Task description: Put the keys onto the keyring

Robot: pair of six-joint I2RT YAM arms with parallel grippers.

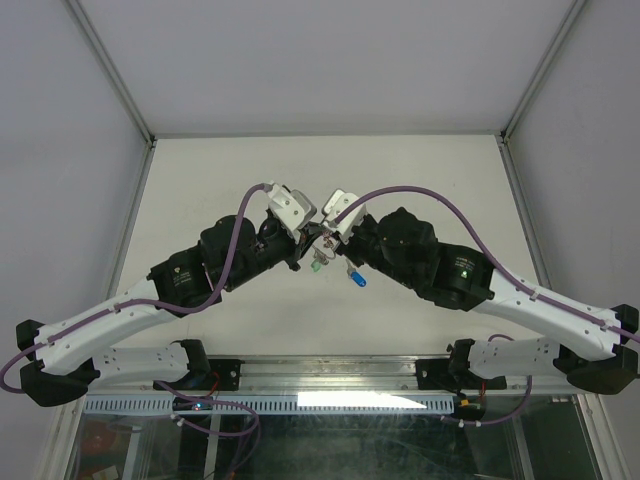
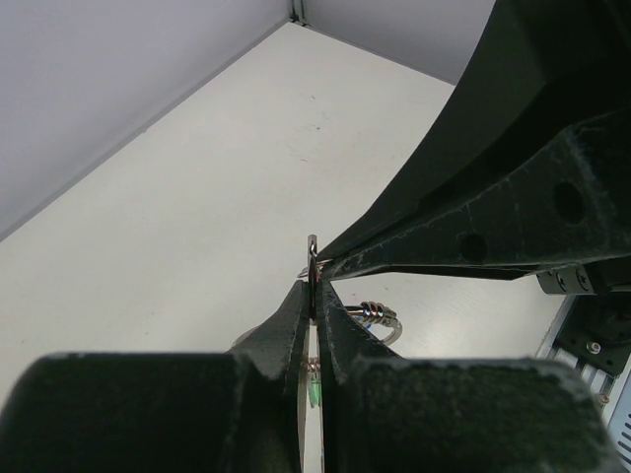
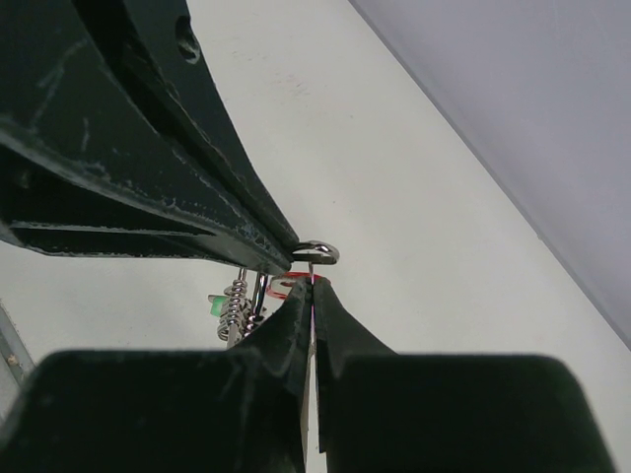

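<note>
My left gripper and right gripper meet tip to tip above the table's middle, both shut. A shiny bent wire loop (image 3: 320, 253) sticks out of the left fingertips. From the right fingertips a thin metal end (image 2: 306, 273) pokes out, crossing close to the loop; whether it passes through cannot be told. Below hang coiled wire (image 3: 235, 307), a metal ring (image 2: 395, 331) and a red-edged loop (image 3: 279, 284). A green key piece (image 1: 317, 265) and a blue one (image 1: 358, 279) show under the grippers. Which strand joins which is hidden.
The white table (image 1: 240, 170) is bare around the grippers, with tall pale grey walls (image 1: 320, 70) at the back and sides. A metal rail (image 1: 320, 372) runs along the front edge.
</note>
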